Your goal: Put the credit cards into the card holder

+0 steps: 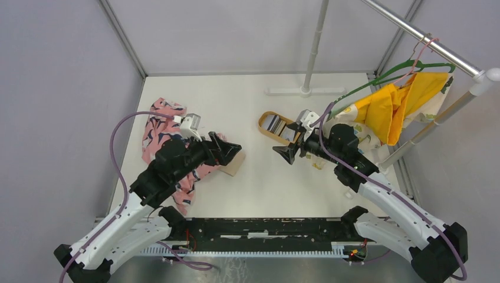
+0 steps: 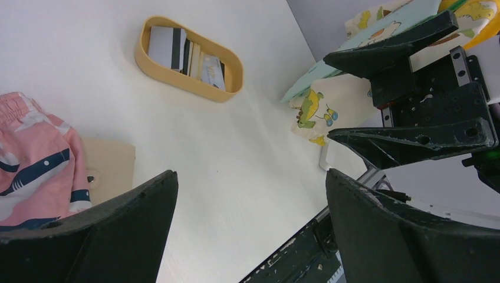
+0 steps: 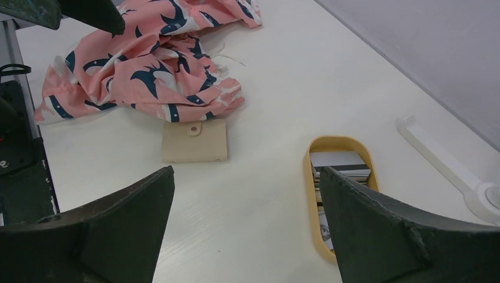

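Note:
An oval wooden tray [image 1: 265, 131] holding several cards [image 2: 162, 46] sits toward the table's back right, beside my right gripper [image 1: 288, 139]. A beige flat card holder [image 3: 194, 147] with a small tab lies near the middle left, partly under pink patterned cloth. My left gripper hangs above and near the holder in the top view, its fingers wide apart with nothing between them. My right gripper is also open and empty, above the table near the tray.
Pink cloth [image 3: 135, 82] covers the left of the table. A rack with hangers and yellow clothes [image 1: 389, 112] stands at the right, its white base [image 1: 283, 91] at the back. The middle front of the table is clear.

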